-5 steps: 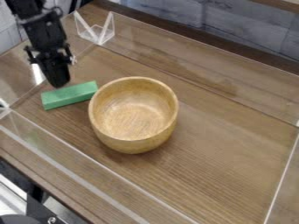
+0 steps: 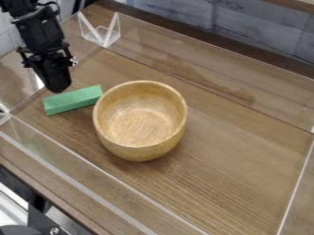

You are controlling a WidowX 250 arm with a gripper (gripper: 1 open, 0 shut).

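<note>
My gripper (image 2: 55,81) hangs at the upper left above the table, dark, with its fingertips close together and no object visible between them. Just below it lies a green oblong block (image 2: 72,100), apart from the fingers as far as this view shows. To the right of the block, close to its end, stands a round tan wooden bowl (image 2: 140,119), which looks empty.
The wooden tabletop (image 2: 227,161) is clear to the right and in front of the bowl. A dark padded surface (image 2: 245,23) lies beyond the back edge. A dark edge with cables shows at the lower left.
My gripper has moved slightly to the left above the green block. The block and bowl look unmoved.
</note>
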